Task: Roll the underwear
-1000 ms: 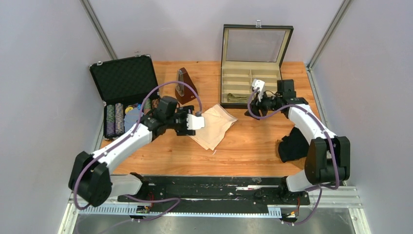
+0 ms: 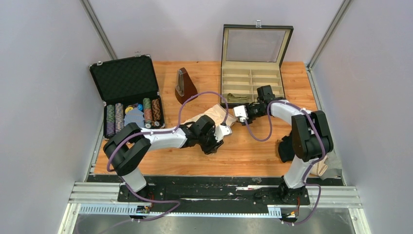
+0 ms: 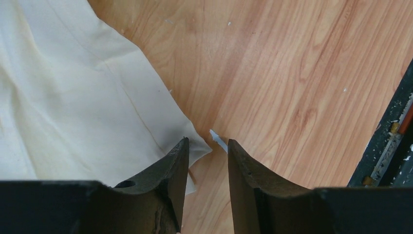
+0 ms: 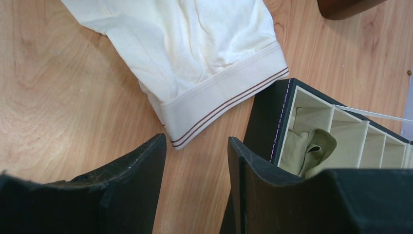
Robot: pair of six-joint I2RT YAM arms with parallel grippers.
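Observation:
The cream underwear (image 2: 207,113) lies spread on the wooden table, partly hidden under my arms in the top view. My left gripper (image 2: 214,148) is low at its front edge; in the left wrist view its part-open fingers (image 3: 170,190) sit over a corner of the fabric (image 3: 97,107), beside a small white strip (image 3: 218,138). My right gripper (image 2: 241,119) is at the cloth's back right; in the right wrist view it is open, with the striped waistband (image 4: 219,102) just beyond its fingertips.
An open compartment box (image 2: 251,80) holding olive cloth stands at the back, close beside the underwear. A dark wooden metronome (image 2: 185,85) is behind it, a case of chips (image 2: 117,87) at left, dark clothing (image 2: 287,148) at right.
My left gripper has moved right and toward the front, down over the underwear's front corner. My right gripper has moved left and a little forward to the underwear's back-right edge.

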